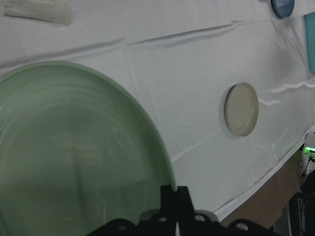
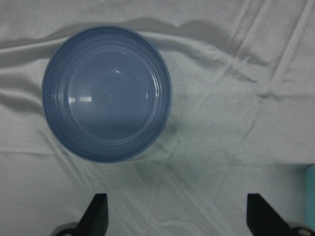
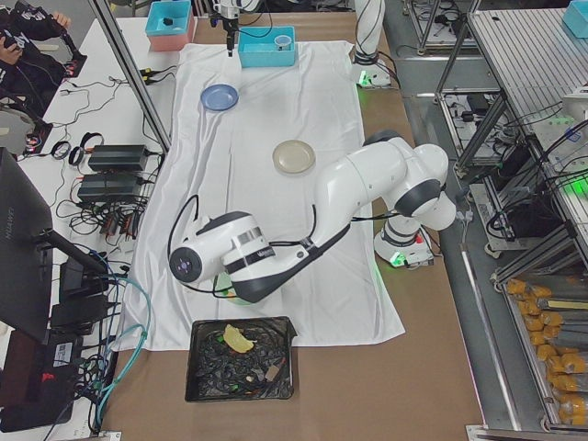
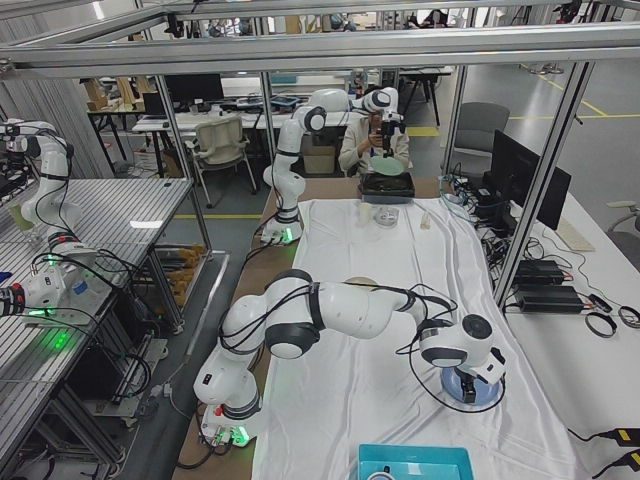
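My left gripper is shut on the rim of a green plate point(image 1: 78, 142), held up above the cloth; in the camera right view the plate point(image 4: 387, 167) hangs near the black bin at the far end. In the camera left view the left arm mostly hides it. My right gripper is open over the cloth, with a blue plate point(image 2: 107, 93) lying just beyond its fingers. A beige plate point(image 3: 294, 156) lies mid-table.
A black bin point(image 3: 239, 381) with a yellow item stands at the left arm's end. A blue bin point(image 3: 267, 55) with a cup is at the other end. A pale narrow packet point(image 1: 37, 11) and a foil item point(image 4: 386, 215) lie on the cloth.
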